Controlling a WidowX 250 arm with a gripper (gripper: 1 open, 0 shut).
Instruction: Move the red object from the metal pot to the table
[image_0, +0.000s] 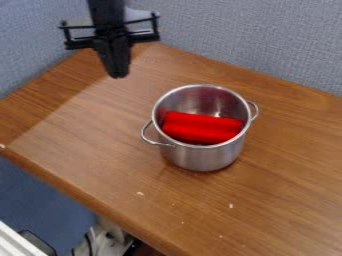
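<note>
The red object (203, 128), long and rounded, lies inside the metal pot (203, 158), roughly across its width. Two loop handles stick out from the pot, which stands upright on the wooden table (100, 145). High at the upper left, well apart from the pot, is my black gripper (118, 70), pointing down. Nothing red shows at its tip. Its fingers are dark and blurred together, so how far apart they stand cannot be made out.
Bare table stretches left of the pot and also to its right (294, 170). Grey-blue walls (254, 35) border the back. Below the front-left table edge, some cables and a white item (16, 242) show.
</note>
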